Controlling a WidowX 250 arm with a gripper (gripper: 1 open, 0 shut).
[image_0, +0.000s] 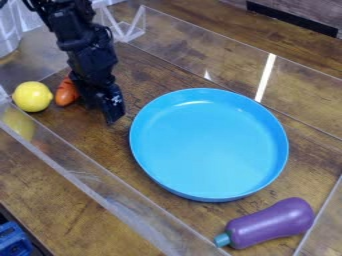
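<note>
My black gripper (94, 100) is low over the wooden table at the upper left, its lower part just left of the blue plate's rim. An orange carrot (64, 92) lies at the gripper's left side, largely hidden behind it; whether it is between the fingers is unclear. A yellow lemon (32, 97) sits left of the carrot. The light blue plate (209, 145) fills the centre right, empty. A purple eggplant (267, 222) lies at the lower right.
Clear plastic walls edge the area at the left and bottom. A blue object (14, 242) shows at the lower left corner. Bare table lies above the plate and below the lemon.
</note>
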